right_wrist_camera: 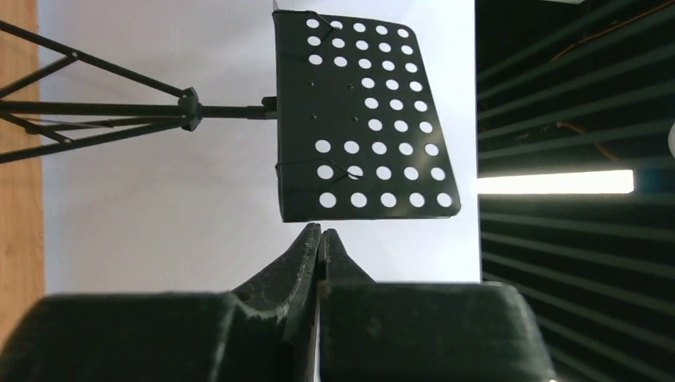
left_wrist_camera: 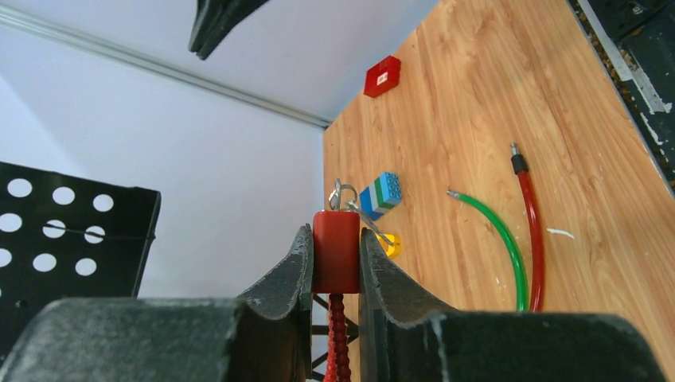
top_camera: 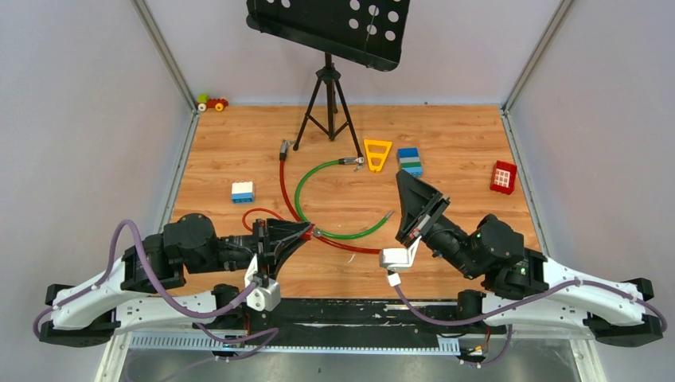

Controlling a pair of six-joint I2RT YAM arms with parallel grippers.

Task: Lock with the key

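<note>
In the left wrist view, a red lock body (left_wrist_camera: 336,253) stands between the fingertips of my left gripper, the pads touching its two sides. A thin red coiled cable (left_wrist_camera: 337,338) runs down from it, and a metal ring with keys (left_wrist_camera: 344,196) shows at its far end. From above, the left gripper (top_camera: 307,231) is left of the middle, over the table. My right gripper (top_camera: 400,175) is away to the right, pointing up and back. Its fingertips (right_wrist_camera: 309,232) are together, with nothing visible between them.
A red cable (top_camera: 285,187) and a green cable (top_camera: 305,185) curve across the middle. Behind them stand a music stand (top_camera: 329,95), a yellow triangle (top_camera: 377,154) and blue-green bricks (top_camera: 410,161). A red box (top_camera: 503,177) sits far right, with bare wood around it.
</note>
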